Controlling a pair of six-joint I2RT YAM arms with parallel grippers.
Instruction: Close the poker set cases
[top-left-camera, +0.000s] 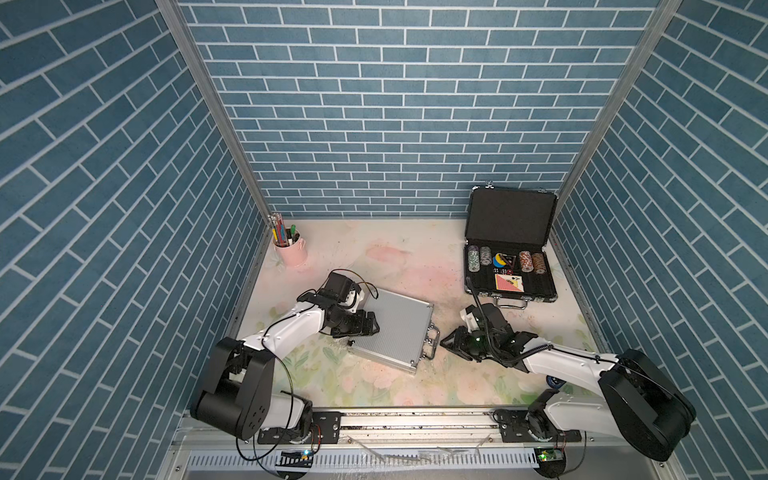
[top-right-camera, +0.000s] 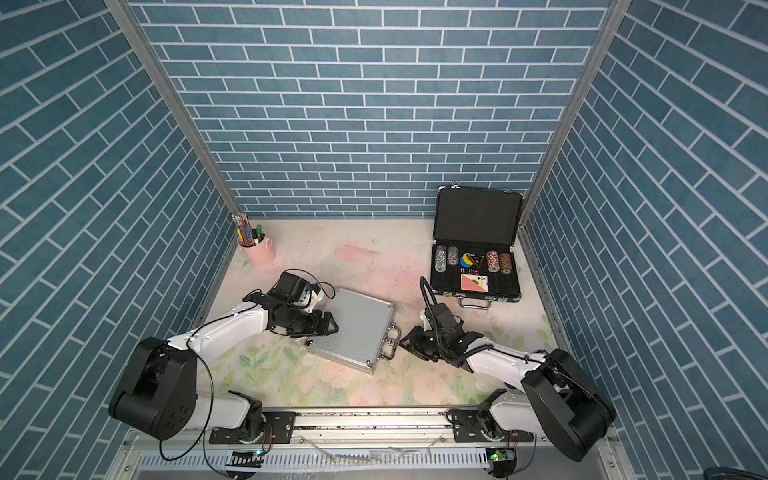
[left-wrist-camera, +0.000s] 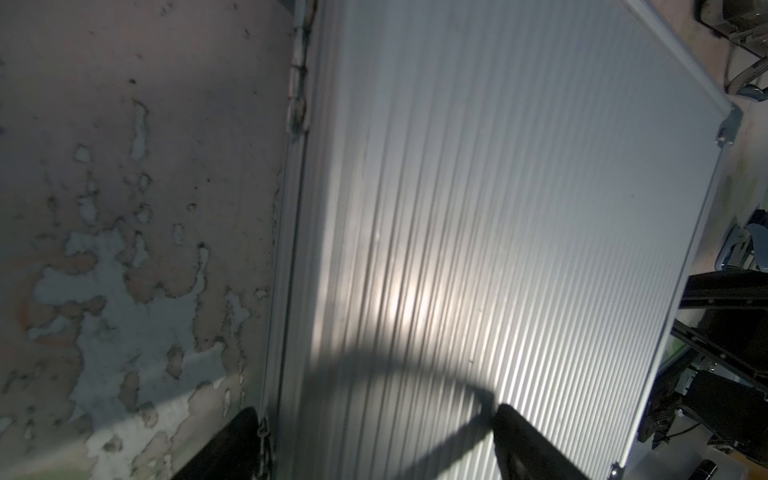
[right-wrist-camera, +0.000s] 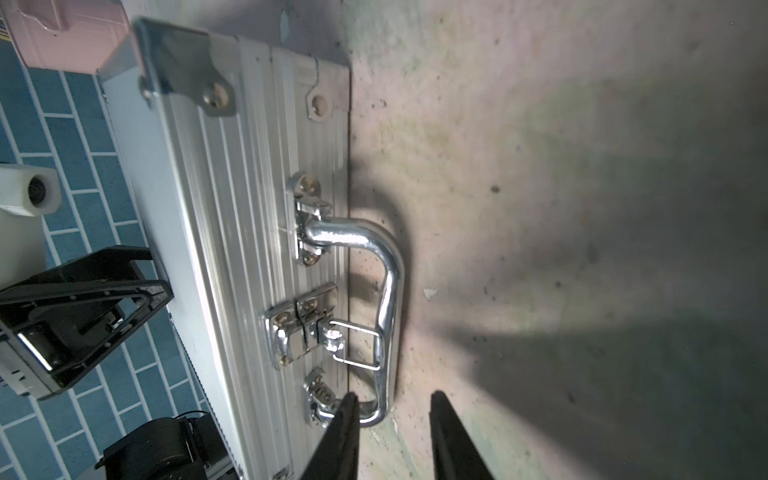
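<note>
A silver ribbed case (top-left-camera: 393, 324) lies with its lid down in the middle of the table, turned at a slant. Its metal handle (right-wrist-camera: 389, 304) and a latch (right-wrist-camera: 308, 320) with a wire loop face right. Over the lid's left part, my left gripper is open, its fingers apart with nothing between. My right gripper stands just right of the handle, part open and empty, clear of the latch. At the back right a second, black case (top-right-camera: 477, 268) has its lid (top-right-camera: 479, 216) raised; chips, cards and dice lie inside.
A pink cup (top-left-camera: 293, 251) of pens stands at the back left. The table's back middle (top-left-camera: 384, 240) is free, as is the front strip. Walls close in the back and sides.
</note>
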